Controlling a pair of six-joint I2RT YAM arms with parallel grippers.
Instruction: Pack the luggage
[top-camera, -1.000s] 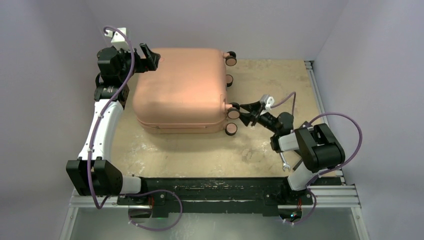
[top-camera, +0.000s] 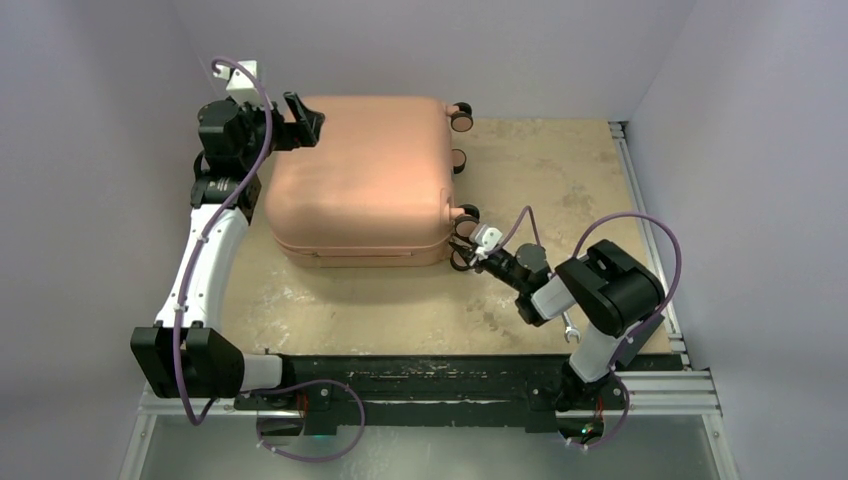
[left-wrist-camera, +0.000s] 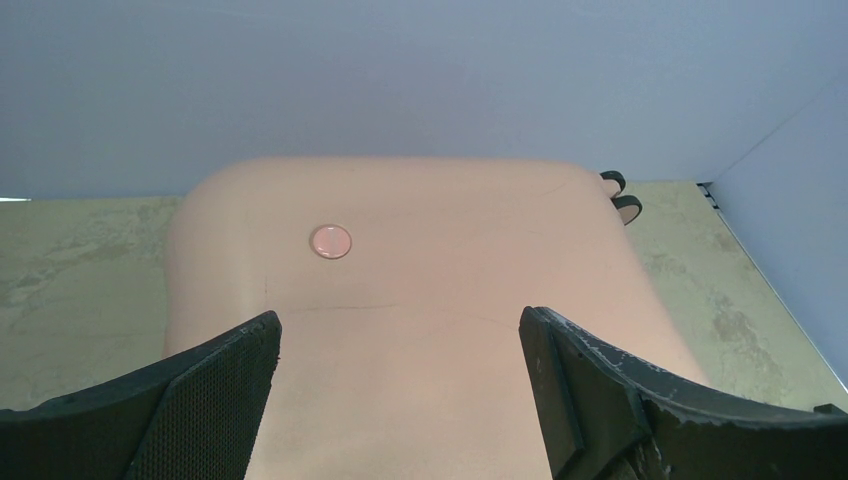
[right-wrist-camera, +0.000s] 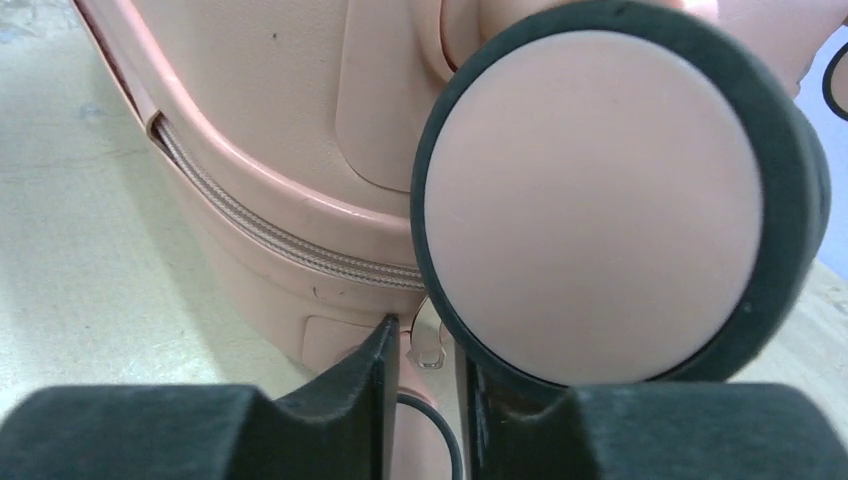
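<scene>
A closed pink hard-shell suitcase (top-camera: 365, 170) lies flat on the table, wheels facing right. Above its far-left part, my left gripper stands open with nothing between its fingers. My right gripper is at the suitcase's near-right corner, among the wheels. Its fingers are partly apart, with a narrow gap. A metal zipper pull (right-wrist-camera: 428, 343) shows at that gap, just past the tips; whether either finger touches it I cannot tell. The zipper (right-wrist-camera: 290, 243) runs along the side seam and ends behind a large wheel (right-wrist-camera: 600, 200).
Several black-rimmed wheels stick out on the suitcase's right side, close to my right gripper. A wrench (top-camera: 571, 330) lies near the right arm's base. Bare table (top-camera: 560, 160) is free to the right and in front. Grey walls close off the back and sides.
My right gripper has moved left and slightly toward the front, from beside the wheels to the suitcase's corner, and its fingers look closer together. The left arm has barely shifted; the suitcase stays put.
</scene>
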